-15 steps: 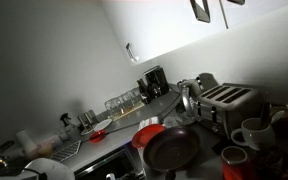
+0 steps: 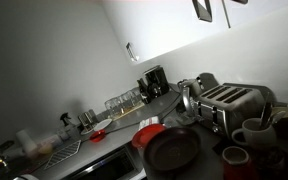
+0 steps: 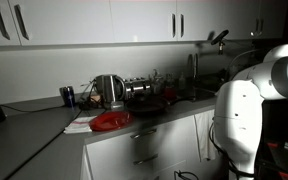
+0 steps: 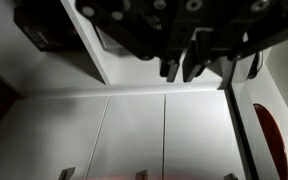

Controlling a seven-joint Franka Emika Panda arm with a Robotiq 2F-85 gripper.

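Note:
In the wrist view my gripper shows at the top, its two dark fingers slightly apart with nothing seen between them. White panel fronts with small dark handles fill the lower part of that view. In exterior view 2 the white arm (image 3: pixel 264 105) stands at the right, by the counter's end; I cannot make out the gripper there. A dark frying pan (image 2: pixel 172 150) lies on the counter in exterior view 1, with a red plate (image 2: pixel 149 134) beyond it.
A silver toaster (image 2: pixel 230 106) stands against the wall, with a kettle (image 2: pixel 189 97) beside it. A white mug (image 2: pixel 256 134) and a red mug (image 2: pixel 237 163) are close by. Overhead hang white cabinets (image 3: pixel 104 22). Left of the plate, the counter has bare stretches.
In exterior view 1 the pale arm part at the lower left has mostly dropped out of the frame. The pan's handle no longer shows clearly, and the scene looks slightly brighter.

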